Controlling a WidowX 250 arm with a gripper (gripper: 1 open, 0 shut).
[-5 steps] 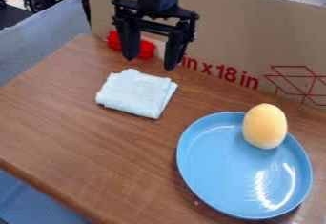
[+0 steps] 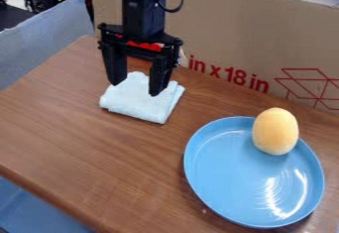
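Note:
My black gripper (image 2: 138,77) hangs open at the upper middle, its two fingers spread just over a folded white cloth (image 2: 141,103) on the wooden table. Whether the fingertips touch the cloth I cannot tell. A red object (image 2: 141,46) behind the gripper is mostly hidden by it. At the right, a blue plate (image 2: 247,193) holds a yellow egg-shaped object (image 2: 276,132) on its back part.
A cardboard panel (image 2: 251,46) with red print stands along the back of the table. A grey padded edge (image 2: 43,49) runs along the left. The table's left and front (image 2: 93,163) are clear.
The gripper has moved down and slightly left, over the white cloth, now covering more of it and of the red object. The cloth, plate and yellow object look unmoved.

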